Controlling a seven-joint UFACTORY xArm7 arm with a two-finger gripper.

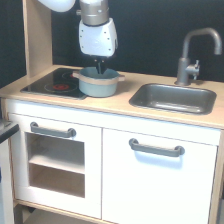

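A grey-blue pot [98,88] with brownish handles stands at the right side of the black stovetop [52,85], partly over the wooden counter. The white arm comes down from the top left. Its dark gripper [100,69] is directly above the pot's opening, with the tips at or just inside the far part of the rim. The fingers are too small and dark to show their spacing, and whether they touch the pot is unclear.
To the right, a metal sink [174,97] with a tall faucet [188,58] is set into the wooden counter [125,95]. Below are an open-looking oven compartment [57,165] and a white cabinet door [155,180], each with a dark handle. A dark wall stands behind.
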